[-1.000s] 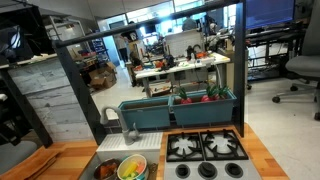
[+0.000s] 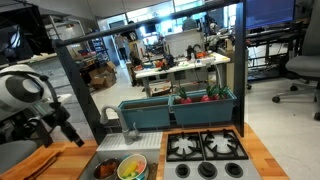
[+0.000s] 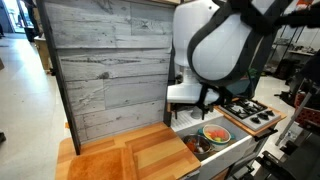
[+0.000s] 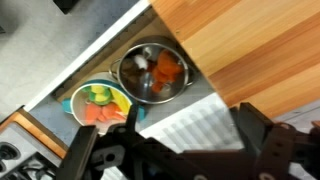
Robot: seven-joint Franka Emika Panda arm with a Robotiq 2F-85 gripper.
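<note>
My gripper hangs above the wooden counter and the sink, its two black fingers point(image 4: 132, 120) spread apart with nothing between them. In the wrist view a metal pot point(image 4: 180, 87) with orange and brown pieces inside sits in the sink. Beside it is a bowl point(image 4: 73, 107) of yellow, green and orange-red items. Exterior view 1 shows the white arm point(image 2: 18, 92) at the left, the gripper point(image 2: 60, 132) being left of the sink. The bowl point(image 3: 216, 133) also shows in exterior view 2, to the right of the gripper point(image 3: 183, 106).
An orange-brown board point(image 3: 98, 162) lies on the counter. The faucet point(image 2: 112, 116) rises behind the sink, and a stove point(image 2: 206, 146) stands to the right. Behind it, a teal box point(image 2: 205, 110) holds red items. Bare wood point(image 3: 160, 148) lies left of the sink.
The arm has come rightward into exterior view 1, from mostly out of view at the left edge to near the sink. The pot, bowl and stove have not visibly moved.
</note>
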